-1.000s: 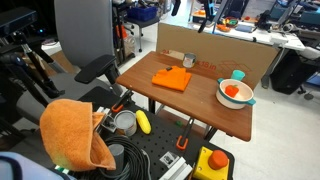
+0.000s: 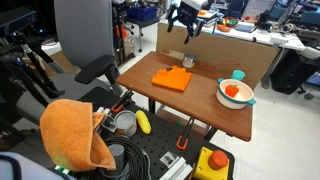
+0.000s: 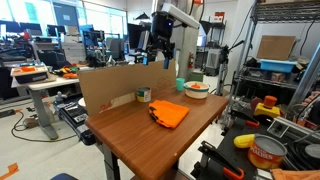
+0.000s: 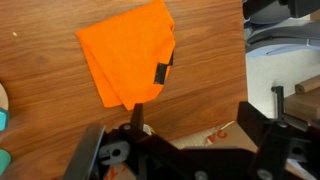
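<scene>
An orange cloth (image 2: 172,79) lies on the wooden table, left of its middle. In the wrist view the cloth (image 4: 128,45) is spread with uneven edges, and a small black patch or object (image 4: 162,73) shows at its edge. My gripper (image 2: 179,31) hangs well above the table, toward its back edge, fingers apart. From the second exterior view, the gripper (image 3: 162,58) is clear of the cloth (image 3: 170,114) with nothing visible between its fingers. A white bowl (image 2: 235,94) with teal handles holds something orange-red at the table's right.
A teal cup (image 2: 238,75) stands behind the bowl, and a can (image 2: 188,60) sits near the back panel (image 2: 225,55). Bare table (image 2: 195,103) lies between cloth and bowl. Off the front edge are a yellow object (image 2: 143,122) and a red button box (image 2: 215,160).
The gripper has come down and a little to the left in the first exterior view over the last second. The cloth, bowl, cup and can have stayed put.
</scene>
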